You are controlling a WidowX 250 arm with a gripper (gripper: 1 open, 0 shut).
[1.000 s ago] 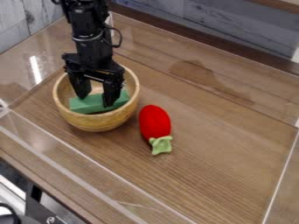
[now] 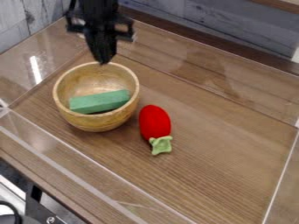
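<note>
A wooden bowl (image 2: 79, 80) sits on the table at the left, holding a green oblong object (image 2: 100, 101) in its front part. A red object with a green leafy end (image 2: 156, 122) lies to the bowl's right. My gripper (image 2: 91, 40) hangs above and behind the bowl at the top of the view, blurred, clear of the green object. Whether it is open or shut I cannot tell.
The wooden tabletop (image 2: 222, 149) is clear on the right and at the front. The table's left edge shows along the side of the view.
My gripper has risen up and back out of the bowl, away from the green object, which now shows uncovered.
</note>
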